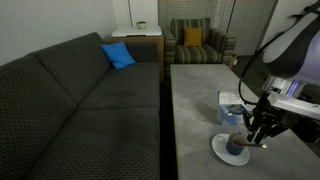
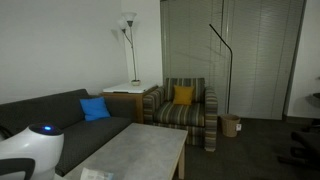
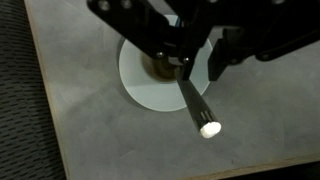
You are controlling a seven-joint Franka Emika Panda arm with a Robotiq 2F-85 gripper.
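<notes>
A small blue cup (image 1: 236, 145) stands on a round white plate (image 1: 219, 150) near the table's front end. My gripper (image 1: 253, 136) is just to the right of the cup, close above the plate's edge. From the wrist, its dark fingers (image 3: 227, 48) stand apart over the plate (image 3: 137, 82). A dark stick-like thing with a pale end (image 3: 209, 129) runs from the cup's brown inside (image 3: 157, 68) past the fingertips and over the plate's rim. Whether either finger touches it is hard to see.
A light blue and white container (image 1: 230, 106) sits on the table just beyond the plate. Bare grey tabletop (image 1: 197, 88) stretches toward the far end. A dark sofa (image 1: 105, 110) runs along the left side.
</notes>
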